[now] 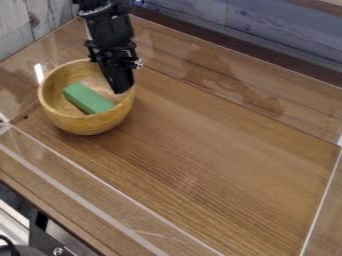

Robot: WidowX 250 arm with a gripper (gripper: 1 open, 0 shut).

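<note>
My gripper (118, 78) reaches down from the top left, its dark fingers at the upper right part of a round yellow-tan bowl (94, 123). Inside the bowl lies a green block (88, 97), below and left of the fingertips. The fingers look close together, and I see nothing held between them, though their tips are small and dark against the bowl.
The bowl sits on a wooden table (214, 150) near its left side. The middle and right of the table are clear. A wall panel (267, 25) runs along the back.
</note>
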